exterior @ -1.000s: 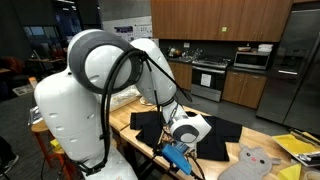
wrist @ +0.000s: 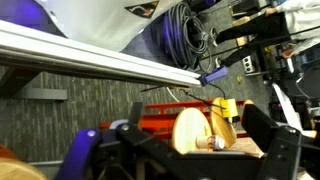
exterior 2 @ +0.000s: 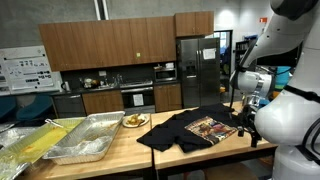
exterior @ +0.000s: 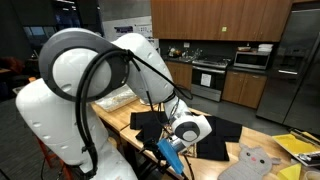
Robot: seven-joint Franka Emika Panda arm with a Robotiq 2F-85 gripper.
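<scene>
My gripper reaches in from the bottom of the wrist view. Its two dark fingers stand apart, with no object gripped between them. Past them show the floor, a white rail and a red-framed stool with a round wooden seat, lower down. In the first exterior view the white arm bends down at the table's near side, and its own body and a flat blue piece hide the fingers. A black cloth lies on the table behind the arm. To its right is a grey flat shape.
Yellow items lie at the table's right edge. Foil trays and a plate of food occupy the other end. Bare wood shows along the table's front. A coiled black cable is near the rail.
The arm's upper links have shifted to the left, and the wrist has turned slightly. The cloth, grey shape and yellow items stay where they were.
</scene>
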